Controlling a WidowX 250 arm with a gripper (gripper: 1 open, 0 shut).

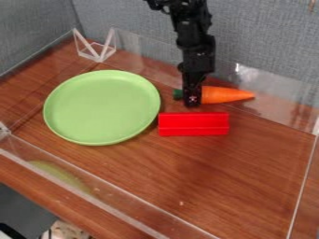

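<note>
My black gripper (192, 95) is lowered at the back of the wooden table, shut on an orange carrot (227, 95) near its green top. The carrot lies horizontally, tip to the right, just behind a red block (193, 124). A green plate (101, 107) lies to the left of both. The fingertips are small and dark, partly hiding the carrot's left part.
Clear acrylic walls edge the wooden surface (212, 187), with a white frame (93, 49) at the back left corner and grey panels behind. The front middle and right of the surface are free.
</note>
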